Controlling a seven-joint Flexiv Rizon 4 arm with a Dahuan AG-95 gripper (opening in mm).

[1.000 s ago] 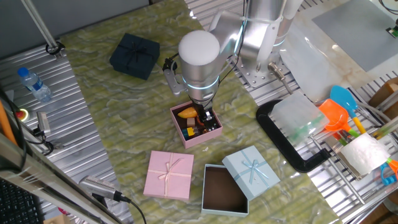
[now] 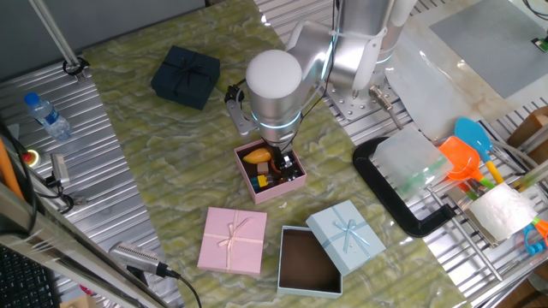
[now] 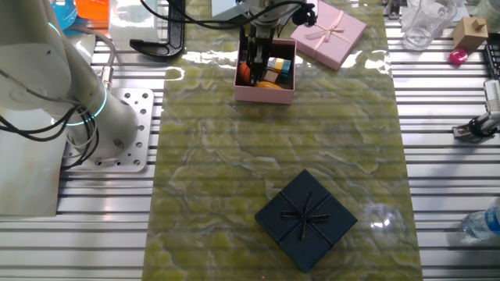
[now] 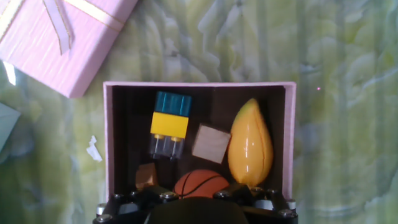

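A pink open box (image 2: 246, 177) holds several small things, and my gripper reaches down into its near side in the wrist view. Between and beyond the fingers shows an orange basketball (image 4: 202, 182), its lower part hidden by the gripper. Whether the fingers press on the ball cannot be told. A yellow mango (image 4: 250, 146) lies along the right inner wall. Left of it are a pale wooden block (image 4: 211, 144), a teal and yellow block piece (image 4: 170, 124) and a small brown block (image 4: 146, 175).
The pink lid (image 2: 232, 240) with a bow lies beside the box. An open light-blue box (image 2: 310, 261) has its lid (image 2: 346, 235) leaning on its rim. A closed dark box (image 2: 186, 77) stands at the far left. A black clamp (image 2: 390, 190) lies at the right edge.
The arm has shifted very slightly over the pink box. More of the orange ball shows beside the gripper than a second ago. Boxes and lids have stayed put.
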